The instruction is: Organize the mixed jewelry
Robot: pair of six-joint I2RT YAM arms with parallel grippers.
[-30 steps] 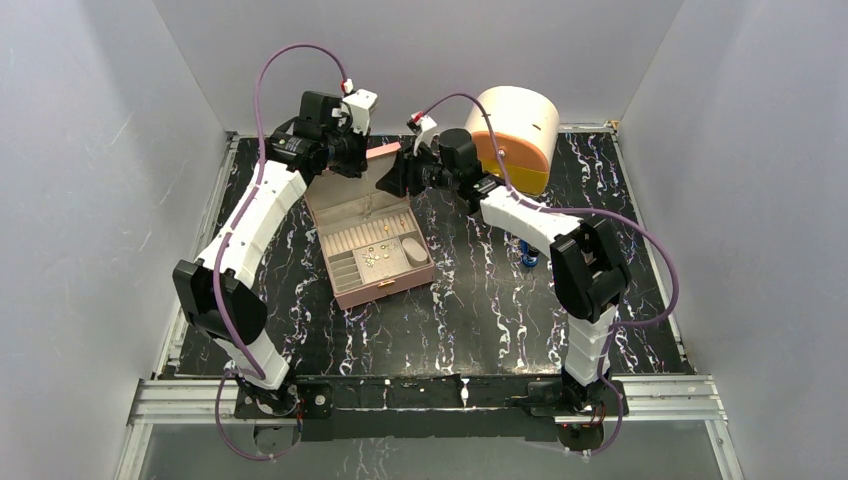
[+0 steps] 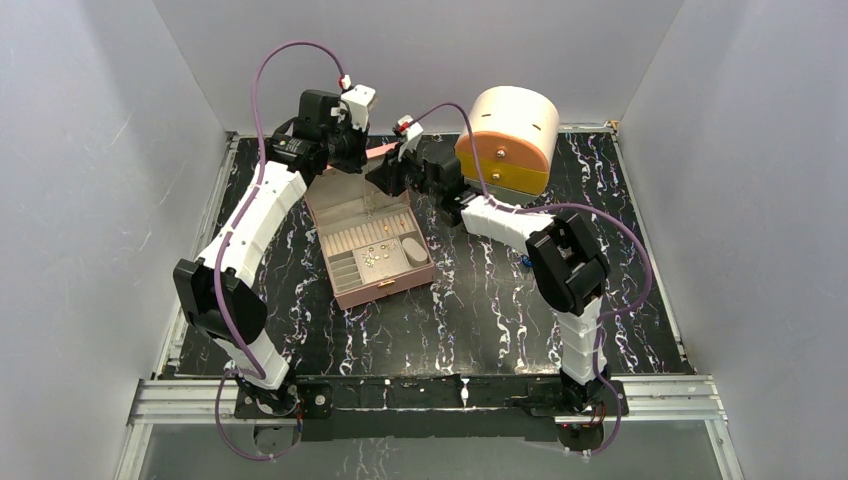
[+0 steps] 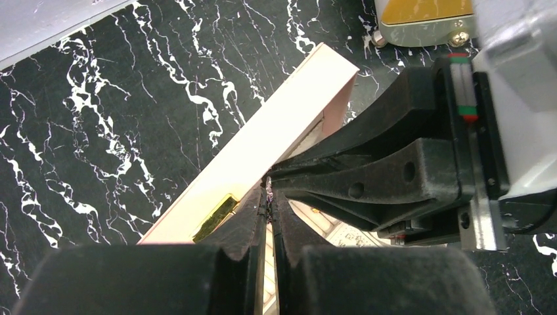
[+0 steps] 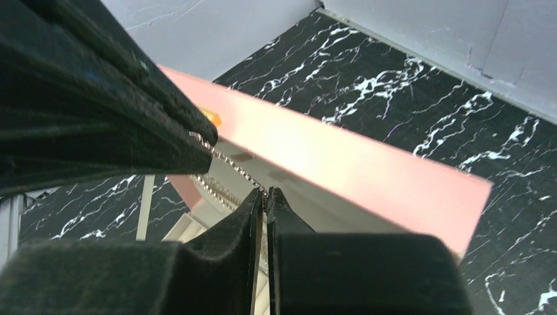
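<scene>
A fine silver chain (image 4: 238,167) hangs above the open pink jewelry box (image 2: 384,287), which holds ring rolls, compartments and small jewelry pieces. My left gripper (image 2: 356,165) is over the lid, shut, with the chain at its fingertips in the left wrist view. My right gripper (image 2: 376,180) has come in beside it; in the right wrist view its tips (image 4: 276,203) are close together on the chain, near the left gripper's tips. Whether they grip it is hard to tell.
A rounded cream and yellow drawer cabinet (image 2: 505,140) stands at the back right. A small blue object (image 2: 526,261) lies partly hidden under the right arm. The front and right of the marble table are clear.
My right arm has moved left toward the left gripper and the chain. My left arm has moved only slightly.
</scene>
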